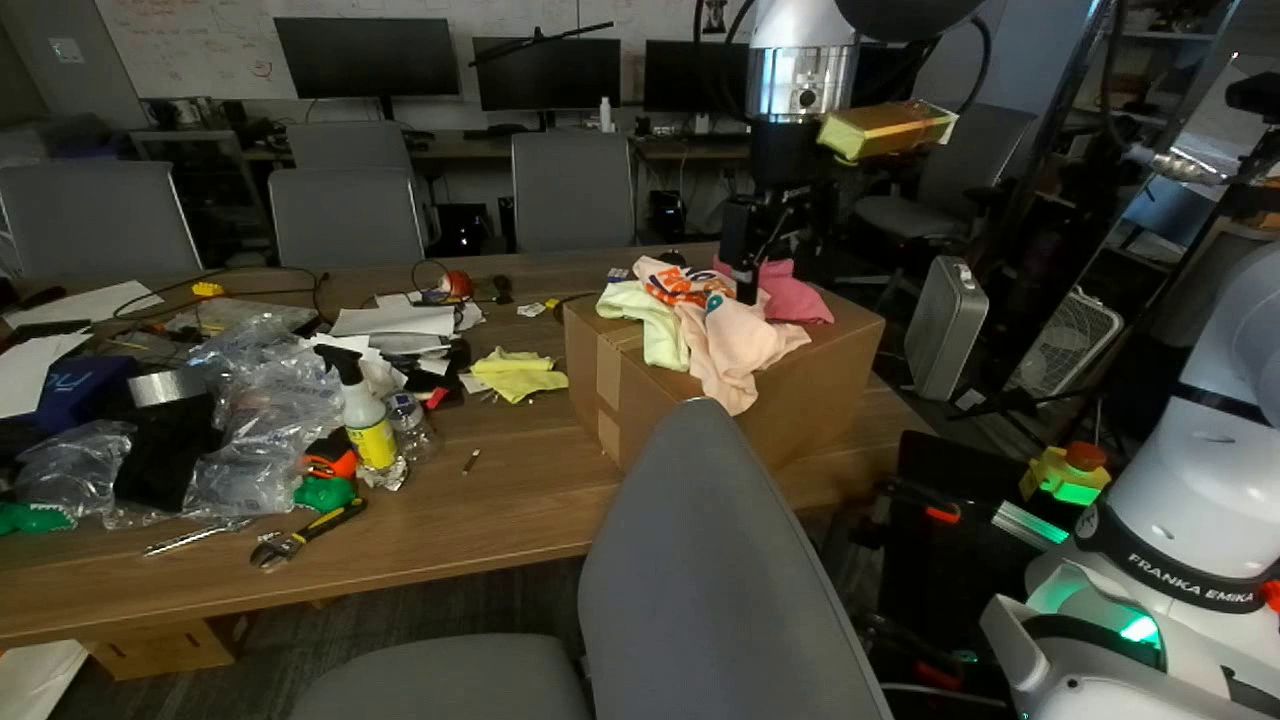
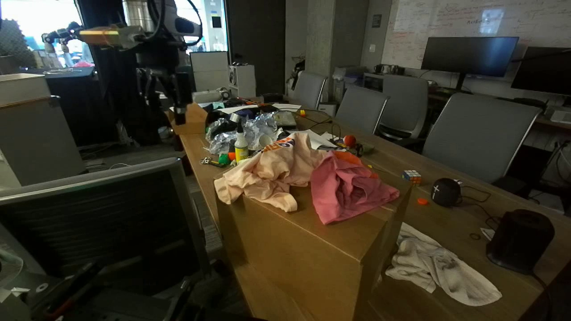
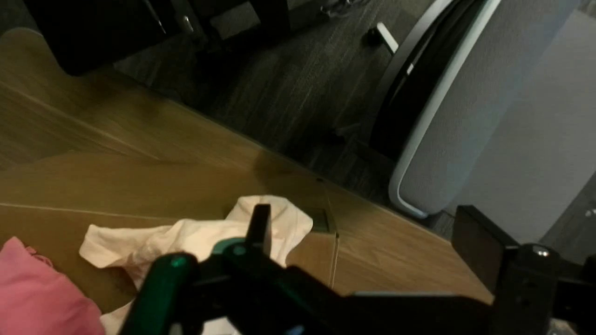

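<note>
My gripper is open, its two fingers wide apart and no cloth between them. In the wrist view one finger overlaps the peach cloth (image 3: 204, 237), while the other lies over the table edge and chair side. A cardboard box (image 1: 720, 414) carries the clothes: the peach cloth (image 1: 738, 342) draping over its front, a pale yellow-green cloth (image 1: 648, 314) and a pink cloth (image 1: 789, 295). From the second exterior view, the gripper (image 2: 167, 111) hangs in the air, left of the peach cloth (image 2: 267, 174) and pink cloth (image 2: 350, 190).
A grey chair (image 1: 708, 564) stands close against the table (image 1: 516, 450) near the box. Plastic bags, a spray bottle (image 1: 366, 414) and tools clutter the table's left part. A whitish cloth (image 2: 436, 267) and a black speaker (image 2: 520, 240) are beside the box.
</note>
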